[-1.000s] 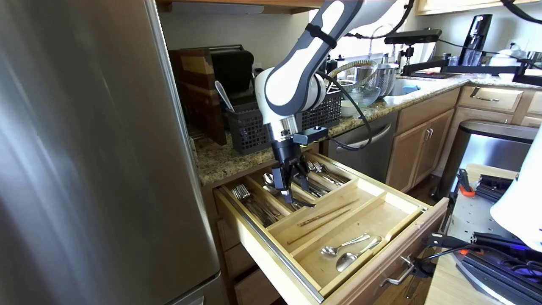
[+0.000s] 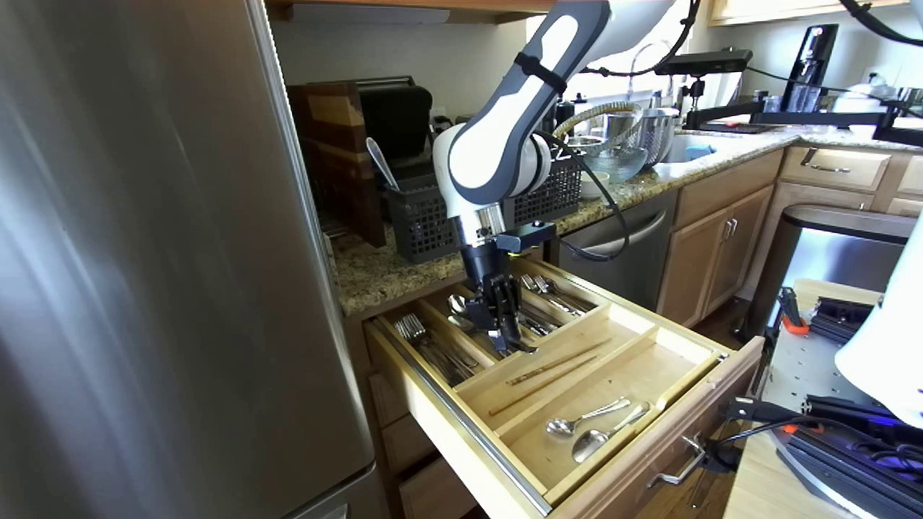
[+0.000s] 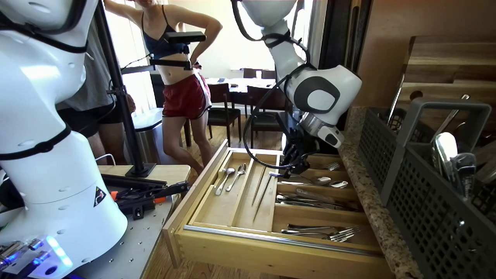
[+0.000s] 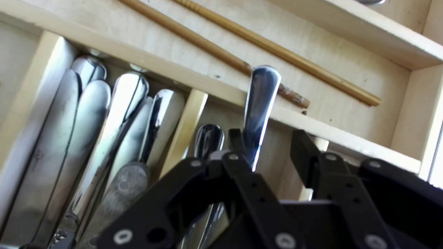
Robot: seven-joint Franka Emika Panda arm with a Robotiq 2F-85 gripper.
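Note:
In the wrist view, my gripper is over a narrow drawer compartment with its fingers apart. A shiny metal utensil handle (image 4: 260, 101) rises between them, close beside the left finger and clear of the right one. Its tip leans across the wooden divider; its other end is hidden under the gripper. A second handle (image 4: 208, 139) lies lower, left of the fingers. From outside, the gripper (image 2: 510, 339) points down into the spoon compartment of the open drawer, where spoon bowls (image 3: 324, 180) show.
Knives (image 4: 89, 124) fill the neighbouring compartment, and forks (image 2: 413, 329) lie in an outer one. Two chopsticks (image 2: 554, 367) and two spoons (image 2: 590, 444) occupy the front sections. A grey dish rack (image 3: 409, 172) stands on the counter; a fridge (image 2: 173, 259) is beside the drawer.
My gripper's fingers have come closer together around the raised handle, and the wrist has turned or shifted slightly. The drawer and other cutlery look unmoved.

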